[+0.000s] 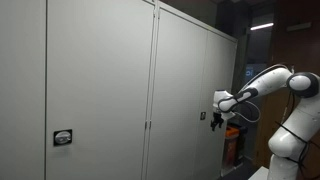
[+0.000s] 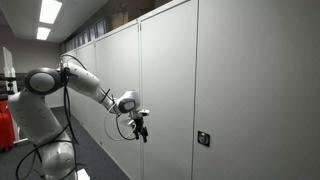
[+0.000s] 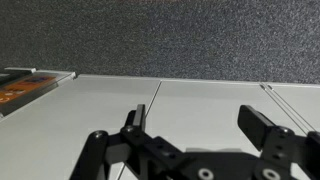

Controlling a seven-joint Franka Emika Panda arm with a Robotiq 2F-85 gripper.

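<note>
Tall pale grey cabinet doors (image 1: 100,90) fill most of the first exterior view. One dark latch (image 1: 63,137) sits low on the left door, and a smaller dark latch (image 1: 203,116) is near the arm. The white arm reaches in from the right there, its gripper (image 1: 215,124) close in front of the doors. In the second exterior view the gripper (image 2: 143,134) hangs in front of the doors, with a latch (image 2: 203,138) to its right. The wrist view shows the gripper open, its black fingers (image 3: 137,117) wide apart and nothing between them.
Dark carpet (image 3: 200,40) runs along the top of the wrist view, beyond the pale panels. An orange item (image 1: 232,132) stands behind the arm in the first exterior view. A red object (image 2: 6,125) is at the far left of the second.
</note>
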